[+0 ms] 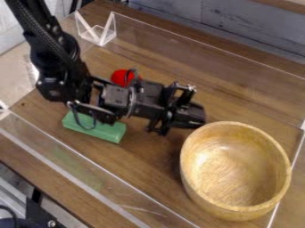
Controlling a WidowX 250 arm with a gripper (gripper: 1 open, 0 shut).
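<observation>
The black robot arm reaches in from the upper left, and its gripper (pixel 177 110) is low over the middle of the table, left of and behind a wooden bowl (pixel 234 170). Whether the fingers are apart or closed is hard to make out. A green block (pixel 102 130) lies at the left front, partly behind the arm and a hanging cable. A red object (pixel 121 77) shows just behind the arm.
The wooden table (pixel 131 183) has clear side walls. A clear V-shaped plastic piece (pixel 96 27) stands at the back left. The table's back right and the area in front of the bowl's left side are free.
</observation>
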